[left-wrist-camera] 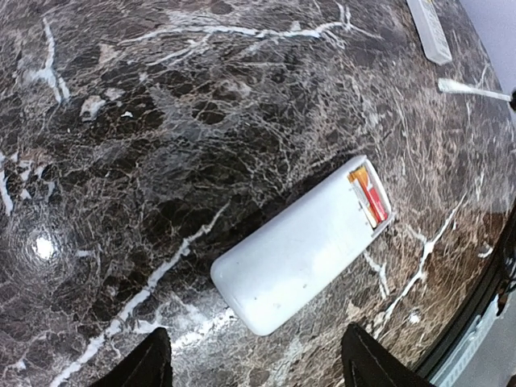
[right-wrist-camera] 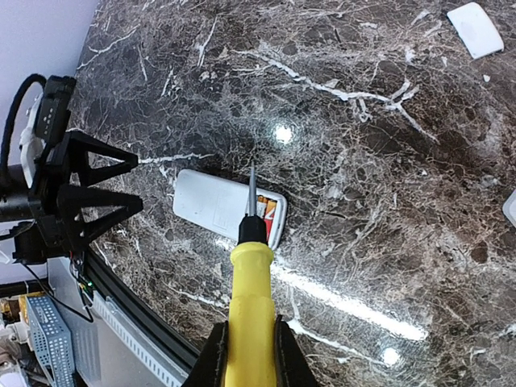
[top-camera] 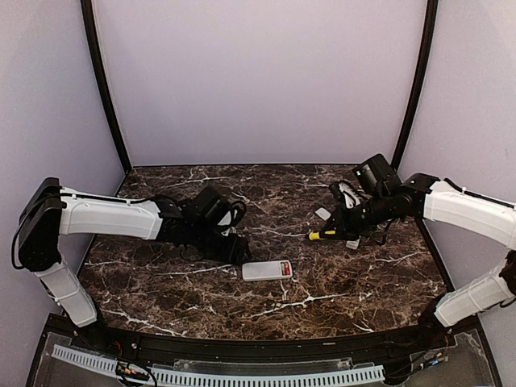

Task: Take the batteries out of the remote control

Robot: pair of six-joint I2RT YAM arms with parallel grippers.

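The white remote control (left-wrist-camera: pixel 294 246) lies on the dark marble table, its open compartment at the right end. Red-and-orange batteries (left-wrist-camera: pixel 368 196) are visible inside that compartment. My left gripper hovers just off the remote's left end, its fingers apart and nothing between them. In the right wrist view, a yellow screwdriver-like tool (right-wrist-camera: pixel 252 298) with a dark collar and thin metal tip sticks out from my right gripper, which is shut on its handle. In the top view this tool (top-camera: pixel 321 235) is up and to the right of the remote, clear of it.
A white flat piece (right-wrist-camera: pixel 476 31) lies on the table toward the back right, and another pale piece (right-wrist-camera: pixel 509 208) shows at the right edge of that view. Bare marble surrounds the remote. A perforated white strip (top-camera: pixel 218 376) runs along the front.
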